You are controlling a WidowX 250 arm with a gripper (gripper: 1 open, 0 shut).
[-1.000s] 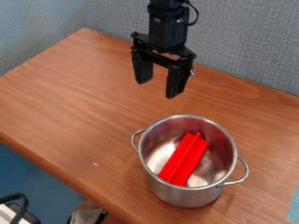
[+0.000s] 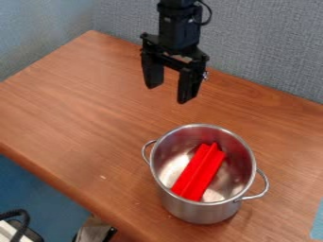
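A black gripper (image 2: 171, 83) hangs from the top of the view above the wooden table, its two fingers spread wide and pointing down, with nothing between them. In front of it, lower right, stands a steel pot (image 2: 172, 192) with two side handles. Inside the pot lie red bar-shaped pieces (image 2: 198, 172), side by side and slanted, resting on the bottom.
The wooden table (image 2: 76, 104) is clear on the left and behind the pot. A grey padded wall (image 2: 265, 47) runs along the back. The table's left front edge drops to a blue floor (image 2: 38, 189), with a dark cable at the lower left.
The gripper has shifted very slightly to the left. The pot and red pieces are unchanged.
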